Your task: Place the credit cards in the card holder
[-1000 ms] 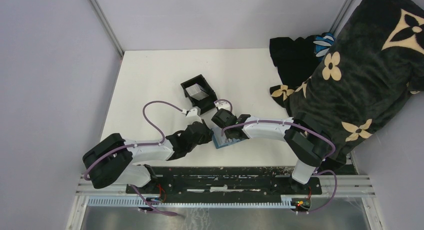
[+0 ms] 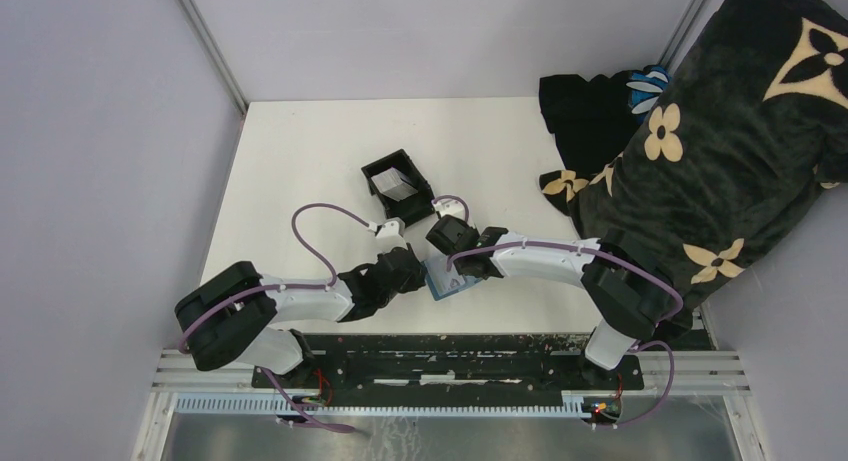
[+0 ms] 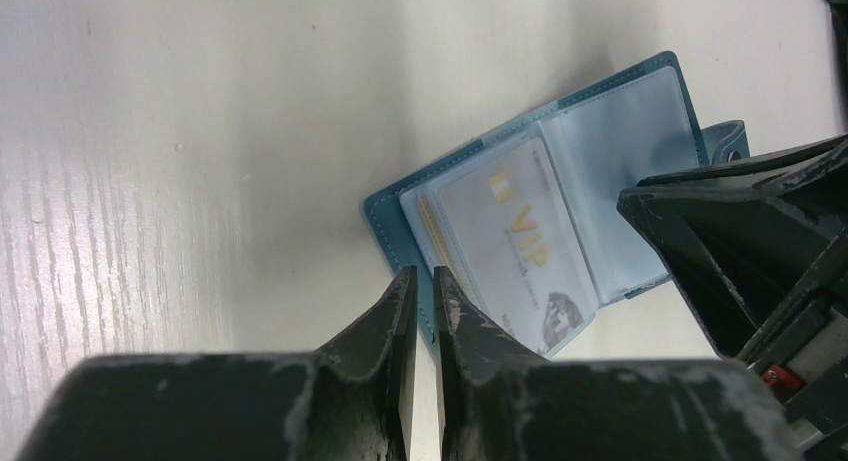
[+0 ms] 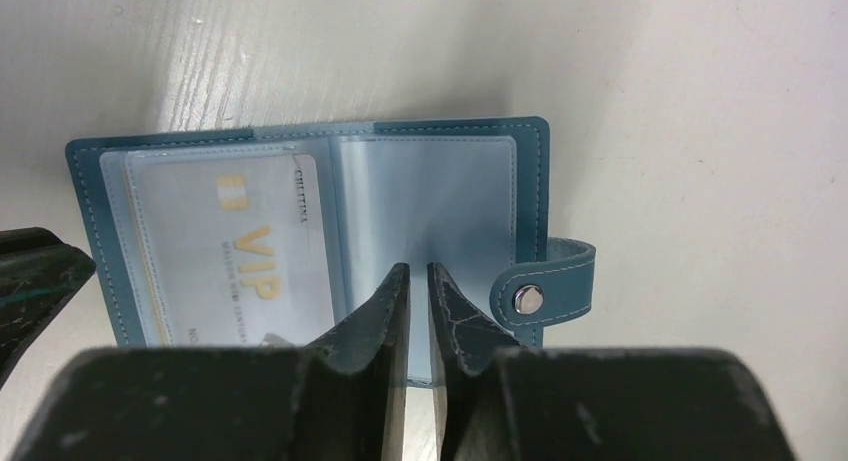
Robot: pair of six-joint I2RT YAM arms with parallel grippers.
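Observation:
The teal card holder (image 4: 545, 181) lies spread flat on the table. In its left clear pocket sits a card marked VIP (image 4: 245, 246), its inner edge showing just past the pocket's rim towards the fold. No card shows in the right clear pocket (image 4: 430, 201). My left gripper is over the holder's outer left margin, its fingertips a narrow gap apart with nothing seen between. Above the right pocket, my right gripper also has a slim gap and no card in it. Whether either touches the holder is unclear.
A black tray (image 2: 378, 165) holding pale cards (image 2: 394, 184) stands behind the arms. The holder's snap strap (image 4: 560, 286) sticks out on its right side. Dark cloth (image 2: 700, 161) covers the right of the workspace. Bare table lies to the left.
Both arms have shifted slightly to the right over the last second, and the holder seems to have slid a little the same way. The tray has not moved.

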